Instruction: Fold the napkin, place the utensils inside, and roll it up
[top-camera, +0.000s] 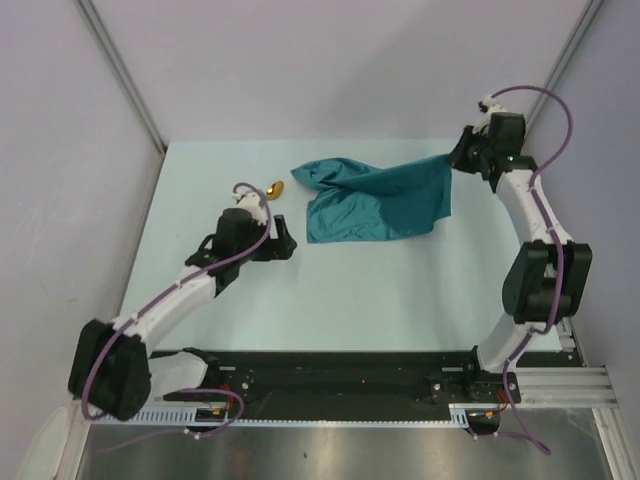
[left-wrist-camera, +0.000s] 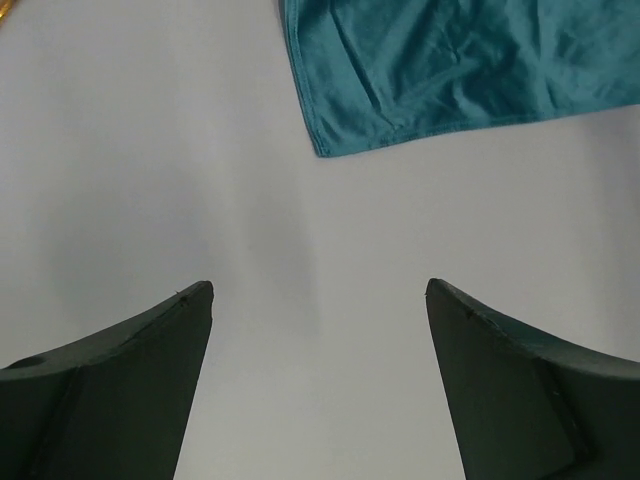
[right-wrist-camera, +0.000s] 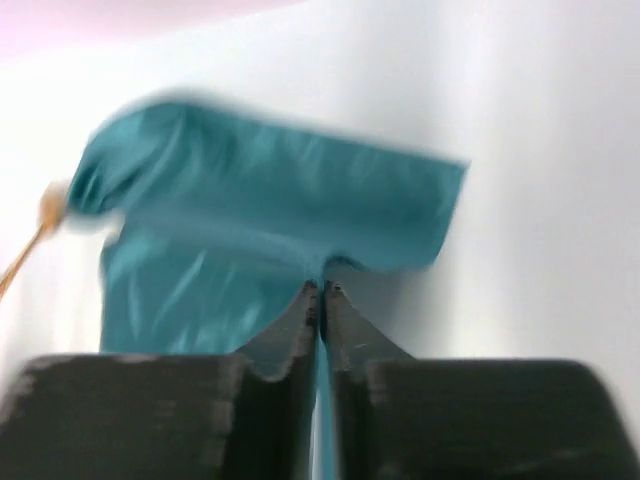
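A teal napkin (top-camera: 370, 205) lies partly folded across the upper middle, its right part drawn up toward my right gripper (top-camera: 457, 158), which is shut on it in the blurred right wrist view. My left gripper (top-camera: 281, 236) is open, just left of and below the napkin's near left corner (left-wrist-camera: 330, 135), with nothing between its fingers. A gold utensil (top-camera: 275, 188) lies left of the napkin, mostly hidden behind the left arm in the top view.
The white table (top-camera: 380, 300) is clear across its front and middle. Its dark front edge runs along the bottom of the top view.
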